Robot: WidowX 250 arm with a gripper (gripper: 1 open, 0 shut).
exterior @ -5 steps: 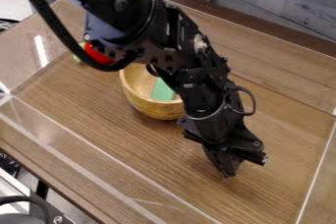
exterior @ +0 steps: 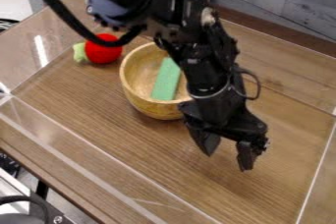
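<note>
My black gripper (exterior: 226, 145) hangs low over the wooden table (exterior: 144, 169), right of the bowl, open with nothing visible between its fingers. Behind the arm a wooden bowl (exterior: 136, 75) holds a green rectangular object (exterior: 165, 79). A red round object (exterior: 102, 47) with a green part sits at the back left, beyond the bowl.
The front and right of the table are clear. A grey wooden wall stands along the back. The table's left edge shows at the far left, with cables and metal parts at the lower left.
The gripper has risen slightly and its fingers stand farther apart than a second ago. The red object at the back left shows more fully now.
</note>
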